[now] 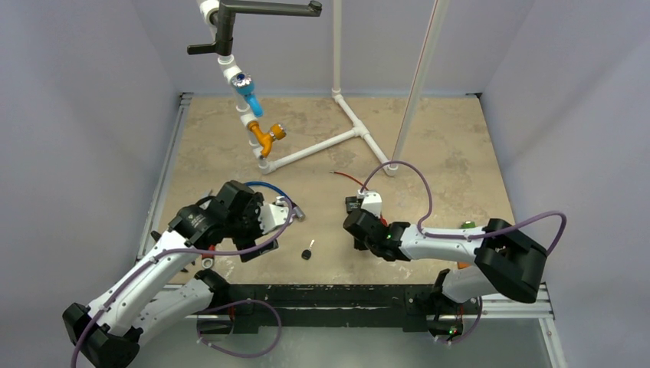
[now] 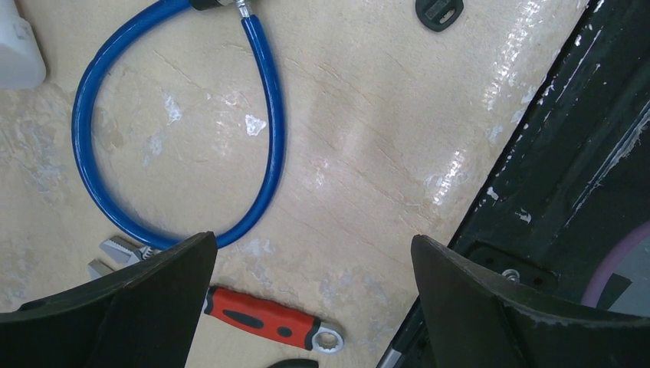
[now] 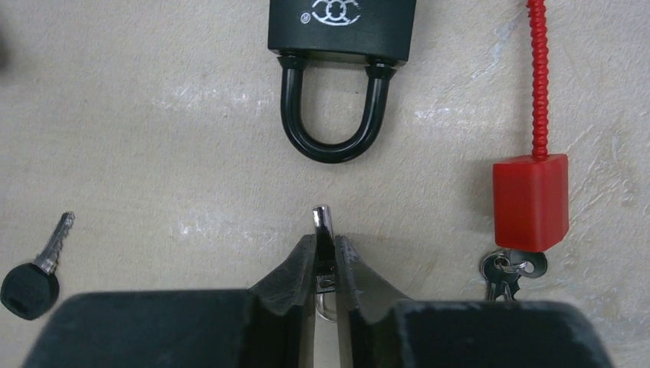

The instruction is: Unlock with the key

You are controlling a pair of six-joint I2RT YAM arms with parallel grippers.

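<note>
In the right wrist view a black padlock lies flat, its closed shackle toward my right gripper. The right fingers stand close together on both sides of a small item with a metal tip, dark middle and ring; whether they grip it is not clear. Off to the left lies a black-headed key, apart from the fingers. A red lock on a red cable lies at right, small keys on a ring beside it. My left gripper is wide open and empty above the table.
A blue cable lock and a red-handled wrench lie below the left gripper. White pipes with an orange tap stand behind. The front of the table ends at a dark edge.
</note>
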